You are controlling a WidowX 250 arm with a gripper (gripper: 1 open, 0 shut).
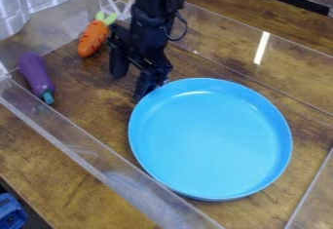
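Observation:
The black gripper (135,65) is low over the wooden table, just behind the upper left rim of a large blue plate (209,138); its fingers are dark and blurred, so their opening is unclear. A plush carrot (92,37) with a pale green top lies behind it to the left. A purple toy eggplant (35,76) lies at the left, apart from the gripper.
A clear plastic wall (97,163) runs along the left and front of the work area. A blue object (7,213) sits outside it at the bottom left. Bare wood (247,67) is free at the back right.

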